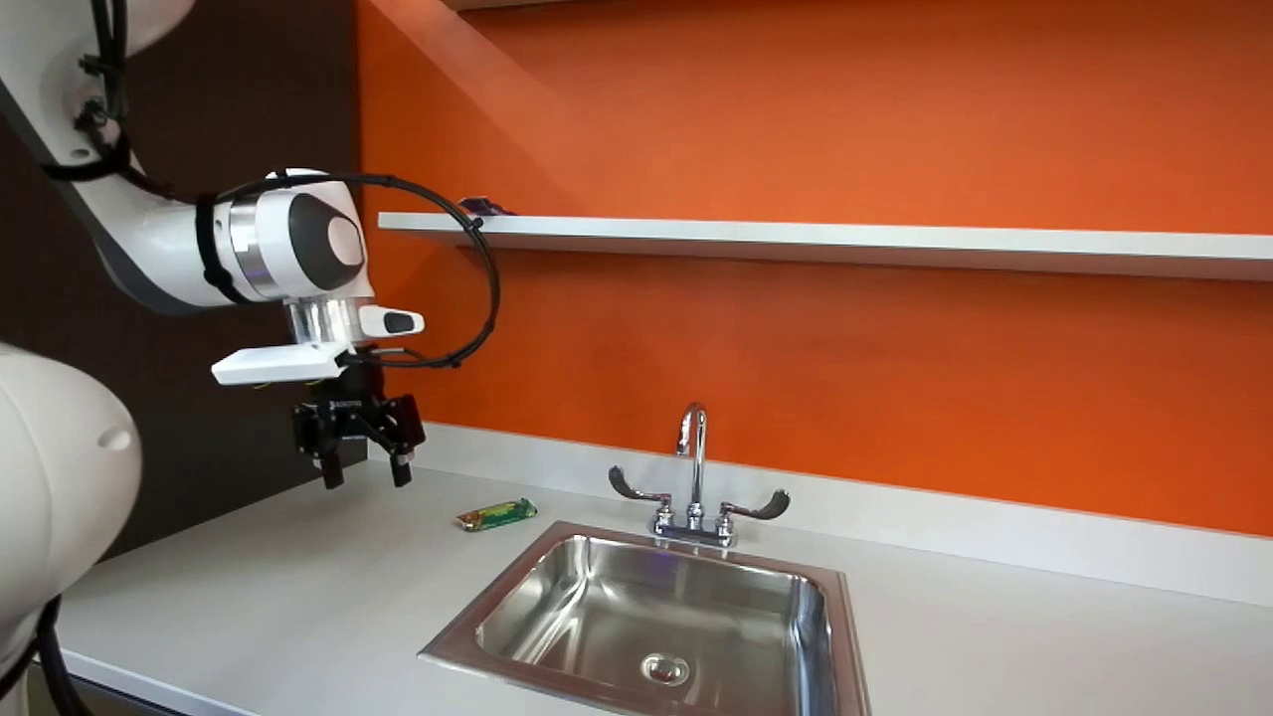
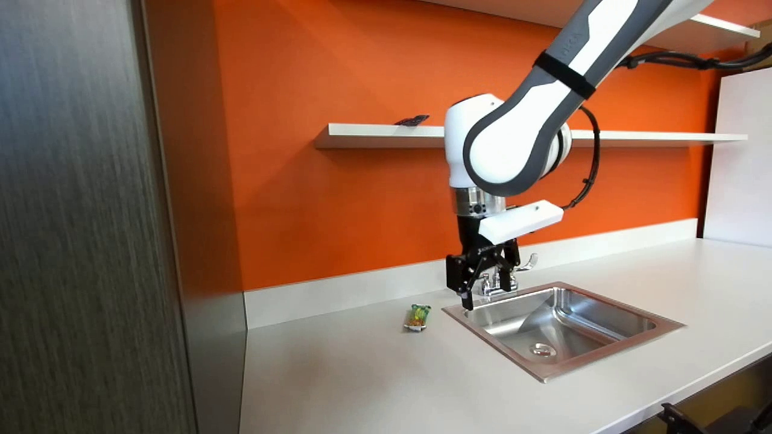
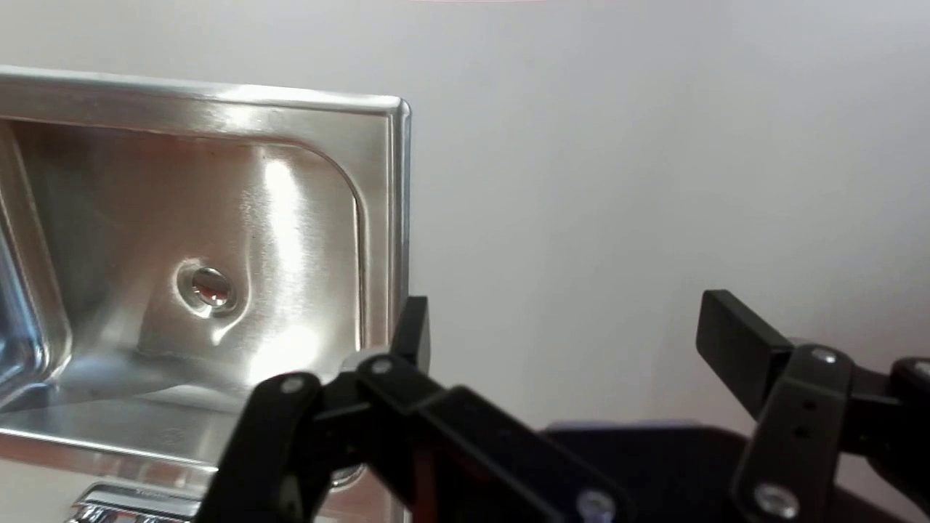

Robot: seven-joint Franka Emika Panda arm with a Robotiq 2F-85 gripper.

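My gripper (image 1: 367, 475) hangs above the left part of the counter, fingers pointing down. In the wrist view its two fingers (image 3: 741, 353) stand wide apart, with only bare counter between them and the sink beyond the left one. A small green packet (image 1: 496, 514) lies flat on the counter just left of the sink, near the back. From the other side, the packet (image 2: 417, 317) shows to the left of my gripper (image 2: 487, 296). The packet does not appear in the wrist view.
A steel sink (image 1: 543, 537) is set into the counter, with a tall faucet (image 1: 697, 459) and two handles behind it. Above runs a white shelf (image 1: 835, 237) bearing a small dark item (image 2: 412, 120). A dark panel (image 1: 239, 298) closes the left side. The front-left counter is clear.
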